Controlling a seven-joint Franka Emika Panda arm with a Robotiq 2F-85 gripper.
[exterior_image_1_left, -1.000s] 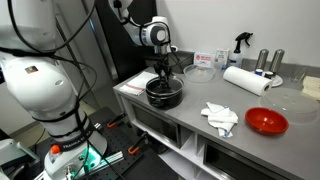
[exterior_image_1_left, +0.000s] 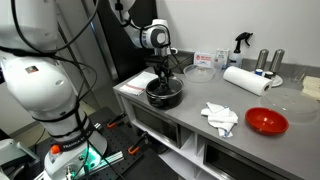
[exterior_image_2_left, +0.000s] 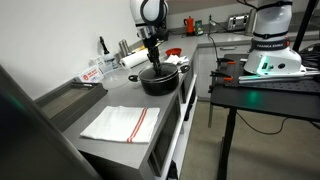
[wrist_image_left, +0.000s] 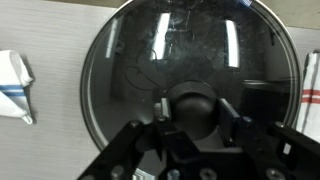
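A black pot (exterior_image_1_left: 165, 98) stands near the far left end of the grey counter. Its glass lid (wrist_image_left: 140, 75) has a metal rim and a round black knob (wrist_image_left: 193, 104). Reaching down from above, my gripper (exterior_image_1_left: 163, 76) is at the middle of the lid, shut on the knob. In the wrist view the fingertips (wrist_image_left: 163, 110) lie against the knob's sides. Exterior view 2 shows the gripper (exterior_image_2_left: 155, 66) over the pot (exterior_image_2_left: 152, 86) too. Whether the lid sits fully on the rim, I cannot tell.
A white cloth with red stripes (exterior_image_2_left: 118, 122) lies on one side of the pot, a crumpled white towel (exterior_image_1_left: 221, 117) on the other. Farther along are a red bowl (exterior_image_1_left: 266, 121), a paper roll (exterior_image_1_left: 246, 80) and a clear bowl (exterior_image_1_left: 199, 74). The counter's front edge is close to the pot.
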